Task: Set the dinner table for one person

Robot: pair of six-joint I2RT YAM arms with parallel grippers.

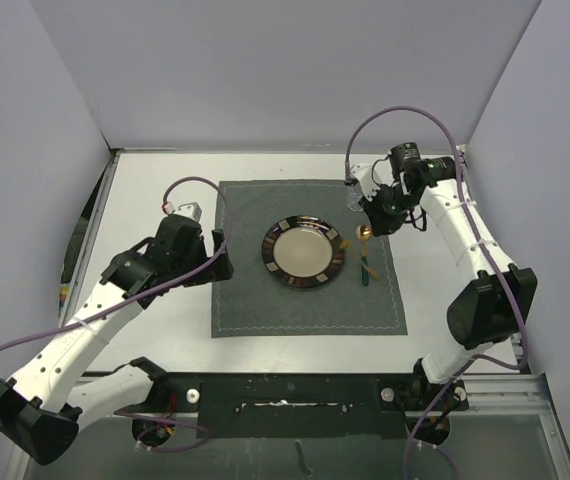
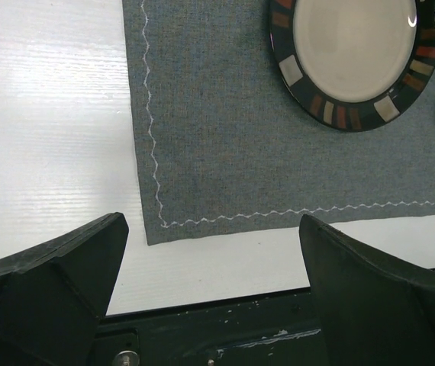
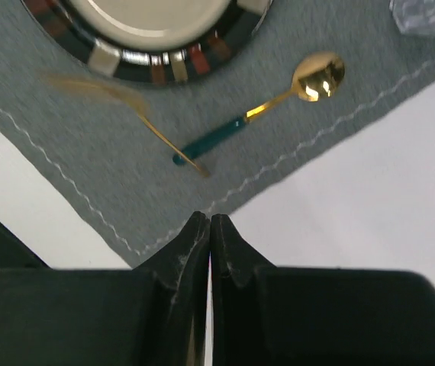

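Observation:
A dark-rimmed plate (image 1: 303, 252) sits in the middle of the grey placemat (image 1: 255, 310). The spoon (image 3: 229, 130), gold with a green handle, lies right of it. Its handle is crossed in view by a fork (image 3: 156, 132), whose head is blurred; whether it touches the spoon or hovers above, I cannot tell. My right gripper is shut beyond the fork's handle end, with nothing clear between its fingertips and a visible gap to the fork. The glass (image 1: 354, 196) is partly covered by the right arm. Over the placemat's left edge, my left gripper stands open and empty.
The white table (image 1: 150, 340) is bare to the left and along the front of the placemat. A dark green frame (image 1: 285, 405) borders the table's front. Grey walls rise on both sides and behind.

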